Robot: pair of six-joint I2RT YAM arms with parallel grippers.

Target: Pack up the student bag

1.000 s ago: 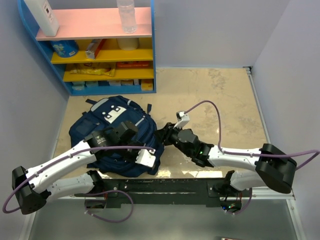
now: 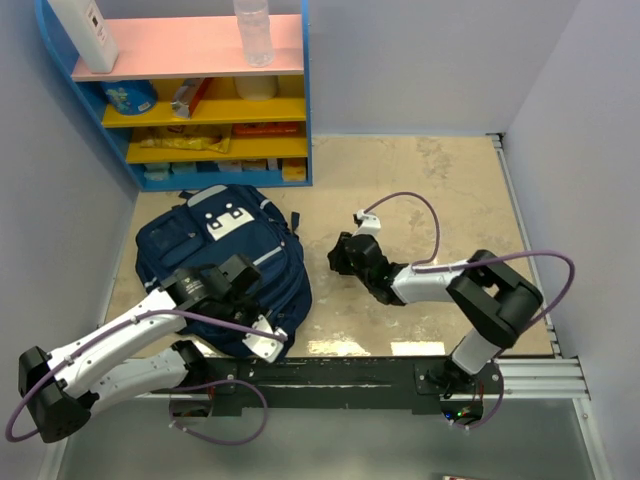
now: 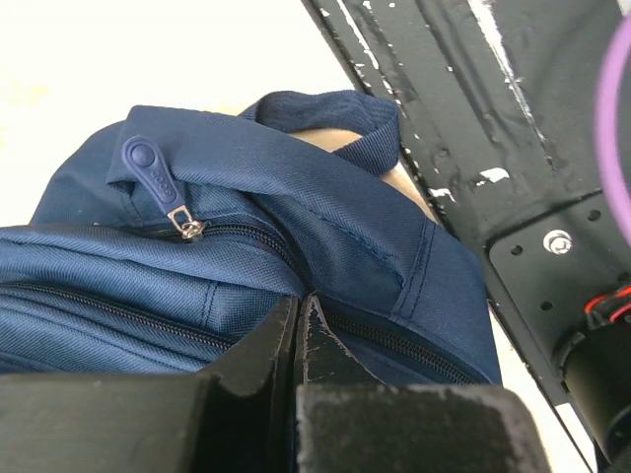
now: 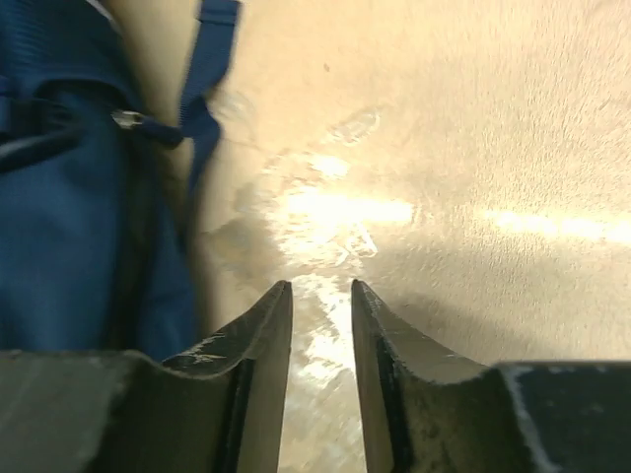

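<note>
The navy student bag (image 2: 235, 215) lies at the left of the table, its zippers showing in the left wrist view. My left gripper is shut at the bag's zipper seam, where cloth folds gather at its fingertips; the pinched part itself is mostly hidden. A blue zipper pull (image 3: 153, 172) and a fabric loop (image 3: 340, 118) lie beyond it. My right gripper is partly open over bare tabletop, to the right of the bag, with nothing between its fingers. A dark strap (image 4: 205, 99) hangs from the bag nearby.
A blue shelf unit with yellow boards (image 2: 215, 110) stands at the back left, holding a yellow packet (image 2: 185, 137), a red box (image 2: 190, 95) and a clear bottle (image 2: 255, 30) on top. Bare tabletop (image 2: 440, 190) spreads across the right. A dark rail (image 2: 330, 375) runs along the front.
My left gripper has shifted left and down, and the bag's right side has moved left with it. The right gripper has come away from the bag's edge, towards the right.
</note>
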